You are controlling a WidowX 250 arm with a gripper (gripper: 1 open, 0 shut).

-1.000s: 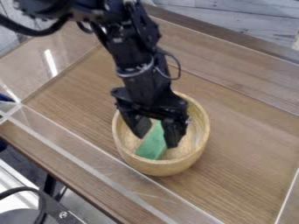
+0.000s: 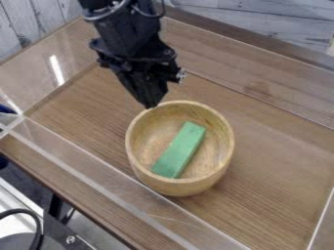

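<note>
A round light-wood bowl (image 2: 146, 149) sits on the wooden table right of centre, with a green rectangular block (image 2: 179, 149) lying inside it at a slant. My gripper (image 2: 155, 98) is above and behind the bowl, its dark body filling the upper middle of the view. Its tip is at the bowl's far side, apart from the block. It looks shut, with nothing visible between its fingers.
The wooden table (image 2: 268, 146) is clear to the right and at the left. A pale wall or edge runs along the top right. A dark cable lies at the lower left corner.
My gripper has risen up and back, out of the bowl, uncovering the green block, which stays inside the bowl.
</note>
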